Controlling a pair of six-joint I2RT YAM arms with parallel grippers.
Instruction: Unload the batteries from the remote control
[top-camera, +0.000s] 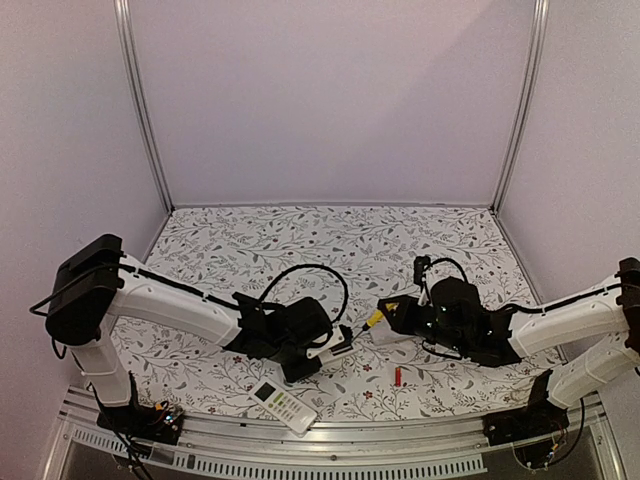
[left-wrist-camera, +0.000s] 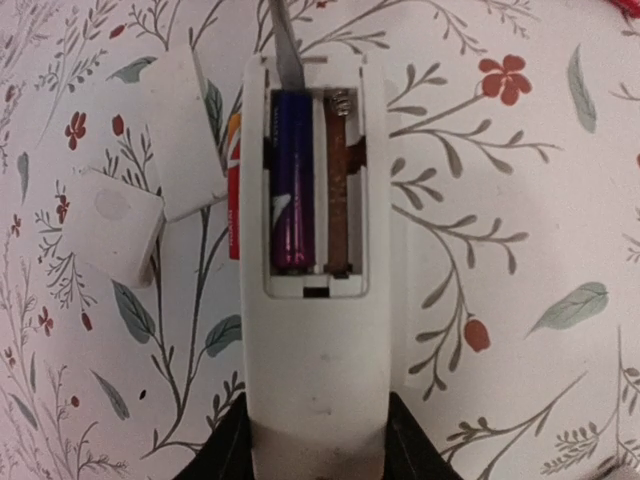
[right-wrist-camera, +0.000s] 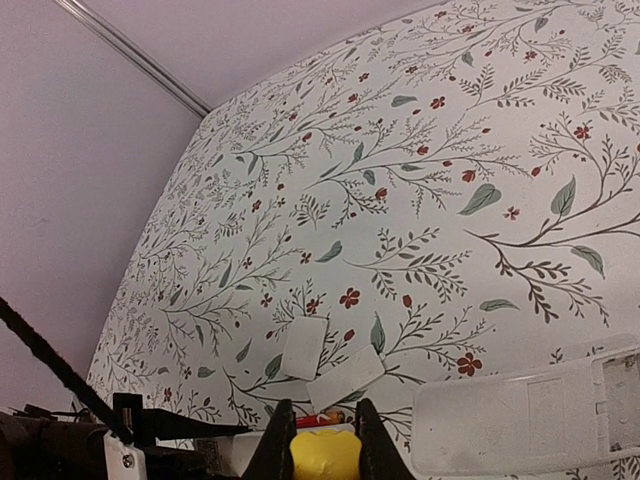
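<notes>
My left gripper is shut on the lower end of a white remote control (left-wrist-camera: 318, 370), back face up, its battery compartment uncovered. A purple-blue battery (left-wrist-camera: 293, 185) lies in the left slot, while the right slot (left-wrist-camera: 337, 190) is empty with a spring at its top. Touching or just above that battery's upper end is the metal tip (left-wrist-camera: 287, 55) of a screwdriver. Its yellow handle (right-wrist-camera: 325, 457) is clasped in my right gripper, which is shut on it. A red battery (top-camera: 398, 377) rests on the table, partly hidden beneath the remote in the left wrist view.
Two small white pieces (right-wrist-camera: 305, 347) lie on the patterned table near the remote. A second remote with a screen (top-camera: 284, 405) lies near the front edge. The table's back half (top-camera: 330, 235) is clear.
</notes>
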